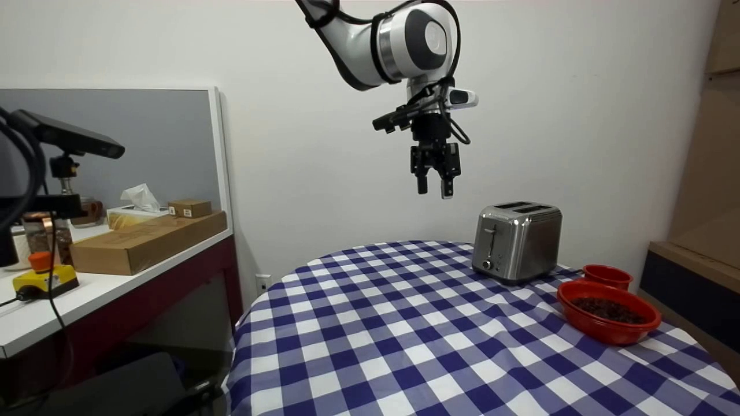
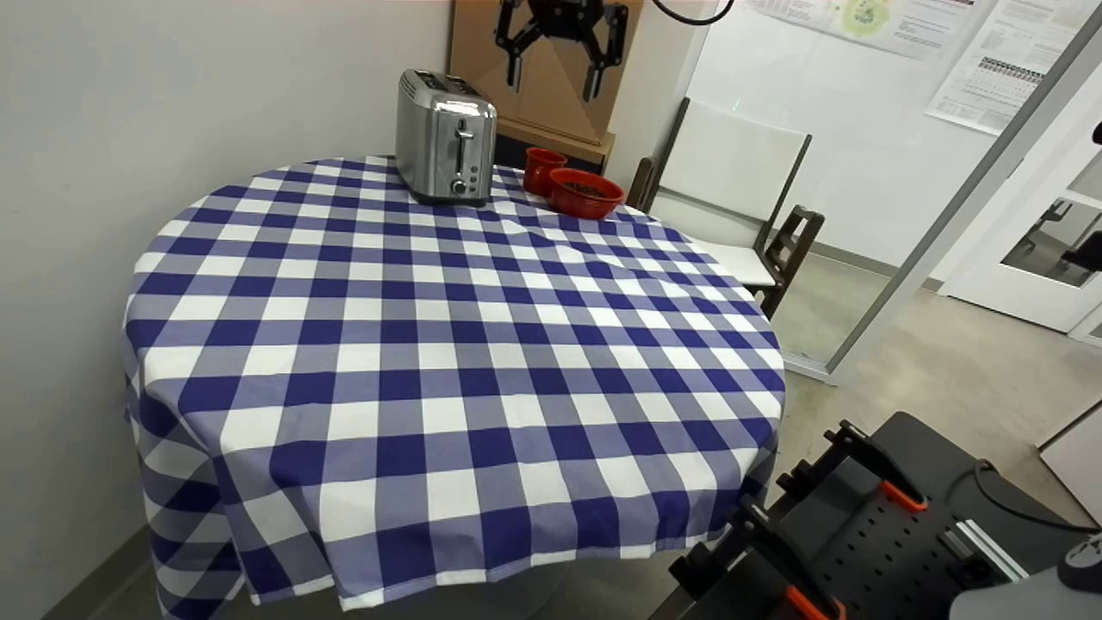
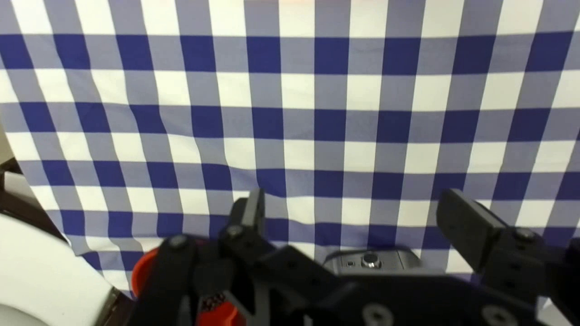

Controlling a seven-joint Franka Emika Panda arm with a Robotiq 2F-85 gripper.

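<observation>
High over the far part of the table, my gripper (image 1: pixel 435 190) stands open, its fingers apart and nothing between them. A steel toaster (image 1: pixel 518 242) stands upright at the table's far edge, below and to the right of the gripper in exterior view 1. Beside it are a small red cup (image 1: pixel 607 276) and a wide red bowl (image 1: pixel 610 319) holding dark bits. In the wrist view the toaster's front (image 3: pixel 371 261) shows between the fingers' bases, and the red bowl (image 3: pixel 223 316) is mostly hidden behind the gripper.
A blue-and-white checked cloth (image 2: pixel 455 341) covers the round table, whose middle and near side are clear. A wall runs behind it. A white chair (image 2: pixel 723 196) stands beyond the table, and a side counter (image 1: pixel 173 251) with boxes is at the left.
</observation>
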